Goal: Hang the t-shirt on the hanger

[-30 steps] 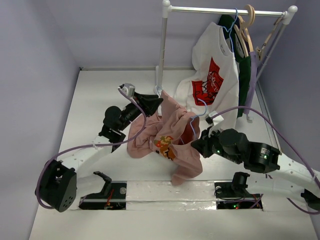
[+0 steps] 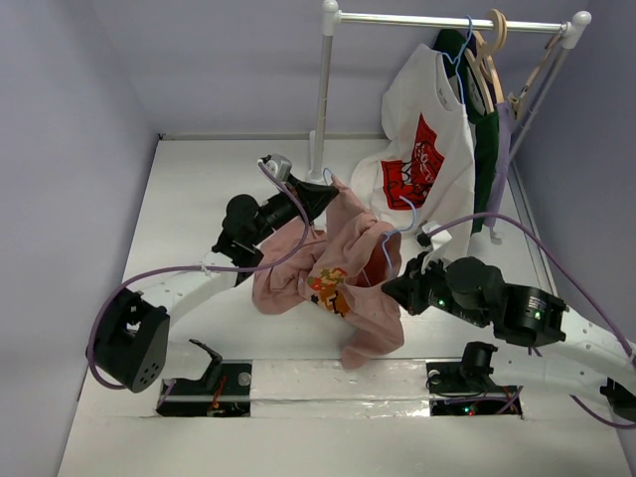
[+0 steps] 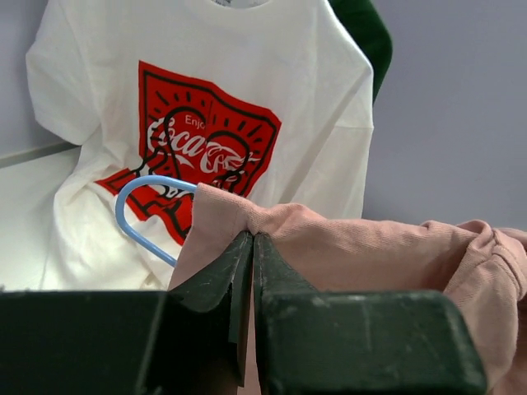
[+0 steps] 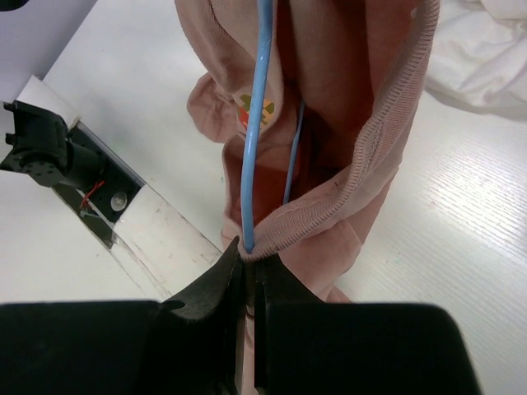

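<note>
The pink t shirt (image 2: 323, 253) hangs bunched between my two arms, its printed front low in the folds. A blue wire hanger (image 2: 386, 243) runs through its neck opening, the hook standing out above; a rounded blue end of the hanger (image 3: 156, 183) shows past the shirt's edge in the left wrist view. My left gripper is shut on the shirt's upper edge beside that end. At the ribbed collar, my right gripper is shut on the cloth together with the hanger wire. Inside the shirt, much of the hanger is hidden.
Behind stands a clothes rack (image 2: 447, 20) with a white t shirt (image 2: 427, 149) and green and purple garments on hangers at its right side. Bare white table (image 2: 189, 199) lies at the left.
My left gripper has moved slightly right with the shirt's upper corner held in its fingers. That corner stands slightly higher and further right. The right gripper has shifted only slightly.
</note>
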